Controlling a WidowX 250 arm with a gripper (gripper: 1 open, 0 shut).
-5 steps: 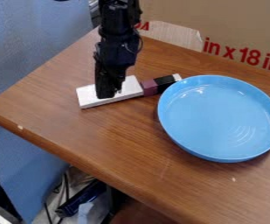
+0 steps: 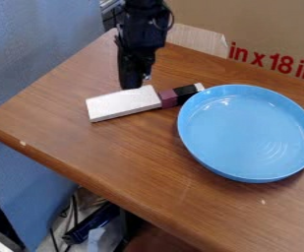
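Note:
My black gripper (image 2: 133, 73) hangs over the table, just above the far side of a flat white block (image 2: 121, 103). A dark handle with a maroon section (image 2: 170, 97) and a light tip extends from the block toward the upper right. A blue plate (image 2: 246, 133) lies to the right, close to the handle. The fingertips are dark and small, and I cannot tell whether they are open or shut.
The wooden table (image 2: 115, 157) has free room at the front and upper left. A cardboard panel (image 2: 266, 30) with red lettering stands behind. Blue padded material (image 2: 30, 79) borders the table's left side.
My gripper has moved up and back, away from the white block, uncovering more of it. The block and plate have not visibly moved.

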